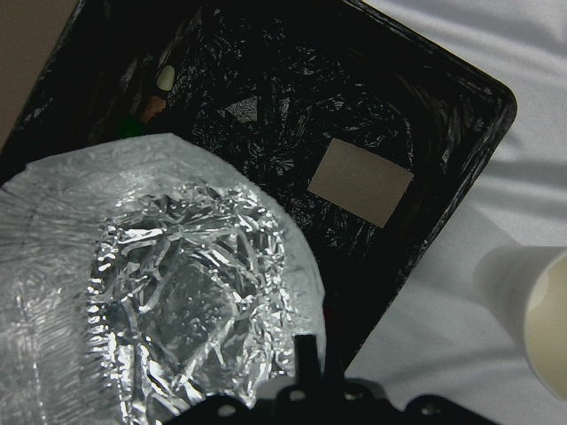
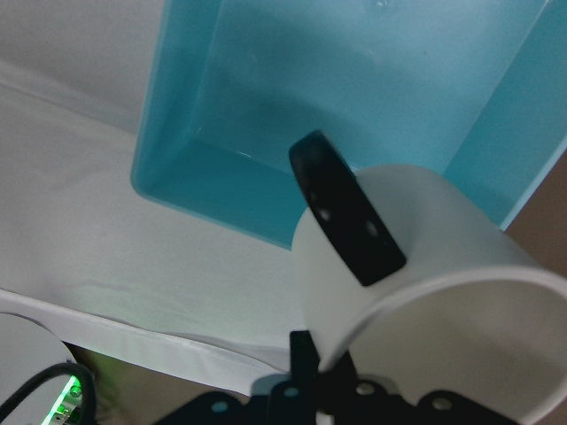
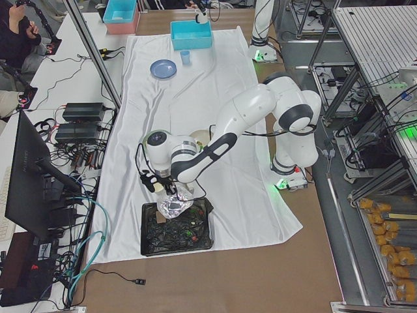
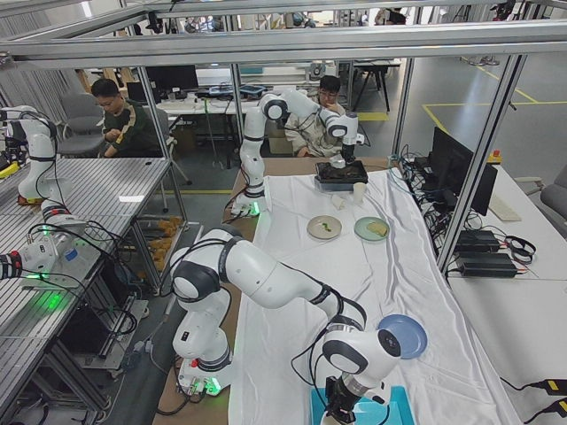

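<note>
My left gripper (image 3: 163,186) holds a crumpled foil-lined clear piece (image 1: 190,301) at its edge, over the black-lined bin (image 3: 176,235), which has a cardboard scrap (image 1: 359,181) and small bits inside. A white cup (image 1: 532,310) stands on the cloth beside the bin. In the right wrist view my right gripper is shut on a white cup (image 2: 425,239), held tilted over the edge of a blue bin (image 2: 354,88).
A green plate (image 4: 370,228) with a yellow item, a beige plate (image 4: 324,227) and a blue plate (image 4: 402,335) lie on the white cloth. A monitor and cables (image 3: 39,182) line one side.
</note>
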